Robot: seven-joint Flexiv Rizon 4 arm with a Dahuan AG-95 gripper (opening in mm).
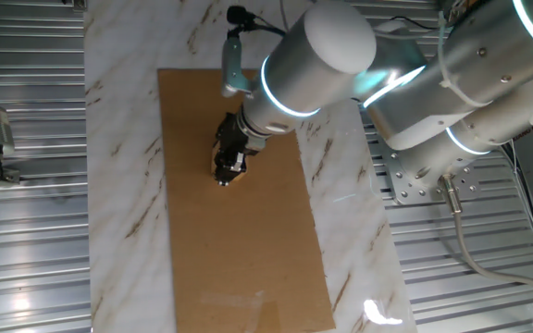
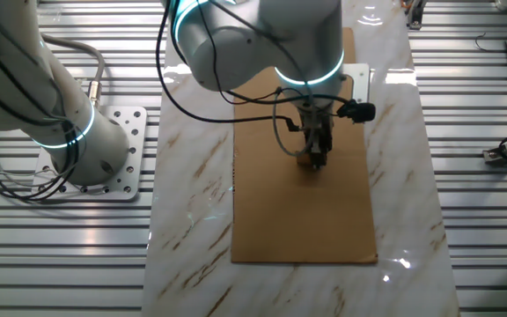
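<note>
My gripper (image 1: 227, 176) points down over the upper part of a brown cardboard sheet (image 1: 239, 240). A small tan block (image 2: 304, 161) is right at the fingertips, mostly hidden behind the dark fingers in exterior view 1. In exterior view 2 the block shows just left of the gripper (image 2: 317, 162), close against it. Whether the fingers are open or shut, and whether the block stands between them, cannot be made out.
The sheet lies on a white marbled table (image 1: 123, 203), and its lower part is bare apart from a faint tape-like patch. Ribbed metal decking (image 2: 491, 255) flanks the table. Loose black cables (image 2: 227, 119) hang around the wrist.
</note>
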